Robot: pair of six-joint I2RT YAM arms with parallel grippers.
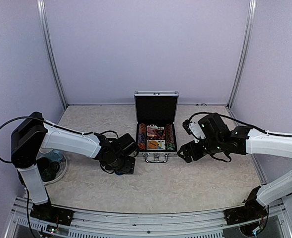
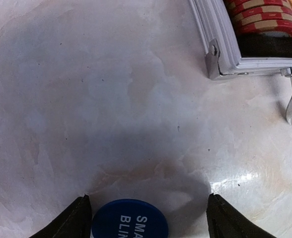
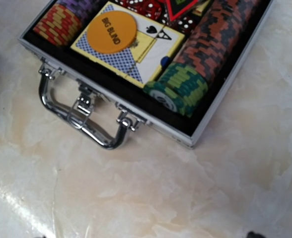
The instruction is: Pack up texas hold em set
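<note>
The open silver case (image 1: 156, 152) sits mid-table, holding chip rows, cards, red dice and an orange BIG BLIND disc (image 3: 111, 30). Low on the left wrist view lies a blue SMALL BLIND disc (image 2: 130, 220) on the table, between the fingers of my left gripper, which stands open just front-left of the case. My right gripper (image 1: 185, 154) hangs right of the case's front corner; its fingertips barely show at the bottom of the right wrist view, apart and open.
A round clear container (image 1: 61, 168) with dark contents is at the left, partly behind the left arm. The front and back of the table are clear.
</note>
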